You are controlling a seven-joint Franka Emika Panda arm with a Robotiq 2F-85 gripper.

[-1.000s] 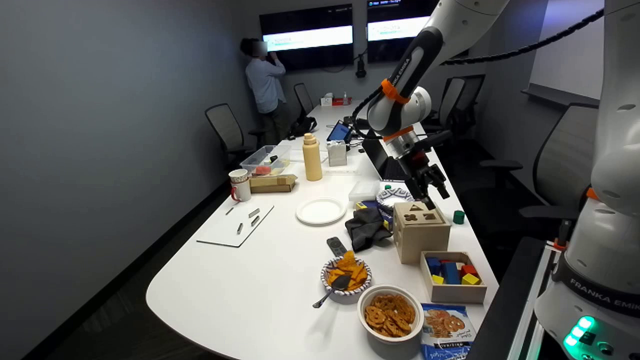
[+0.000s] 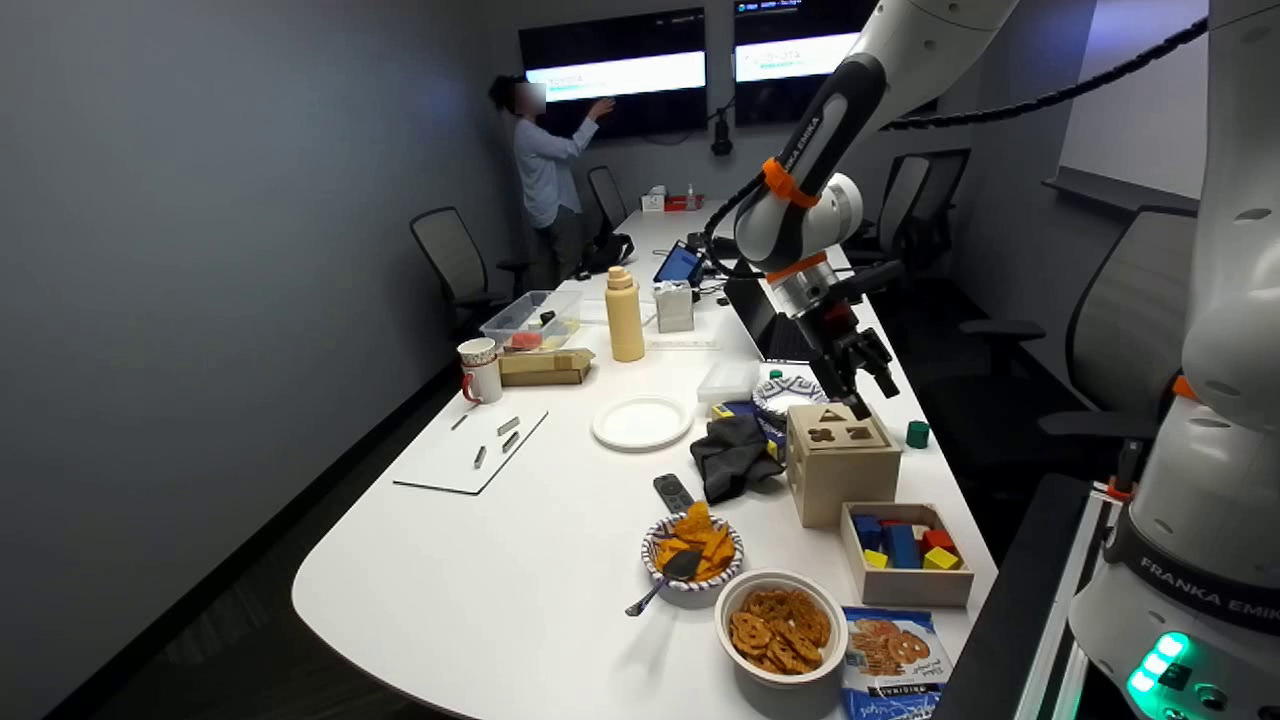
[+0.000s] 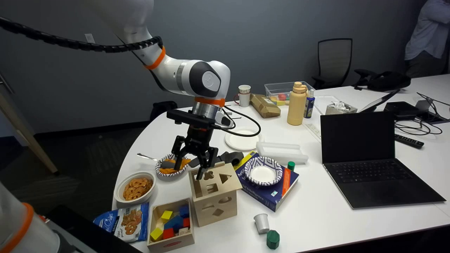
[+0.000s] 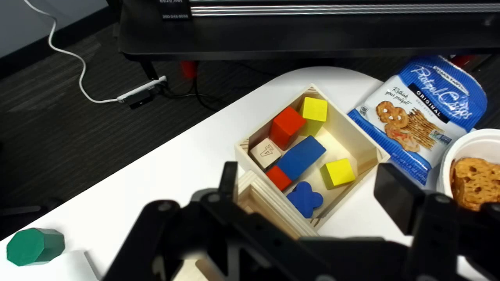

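My gripper (image 3: pixel 190 172) is open, its fingers spread wide with nothing between them. It hangs over the wooden shape-sorter box (image 3: pixel 217 206), whose lid has cut-out holes. Beside that box is a shallow wooden tray (image 4: pixel 350 121) of coloured blocks. In the wrist view the tray holds a blue clover-shaped block (image 4: pixel 305 199), a long blue block (image 4: pixel 301 157), a red block (image 4: pixel 286 126), two yellow blocks, a smaller red piece (image 4: pixel 279 178) and a pale cube (image 4: pixel 265 153) with a printed mark. The sorter is partly hidden behind my fingers in the wrist view.
A pretzel bag (image 2: pixel 897 662), a pretzel bowl (image 2: pixel 781 626) and a chip bowl (image 2: pixel 692 550) stand near the tray. A green block (image 3: pixel 272 239) and a small cup (image 3: pixel 262 223) lie by the table edge. Behind the sorter are a book (image 3: pixel 276 200) and a patterned bowl (image 3: pixel 263 170).
My arm and the objects on the table look unmoved. Only the person by the screens has shifted, an arm now stretched toward the screen.
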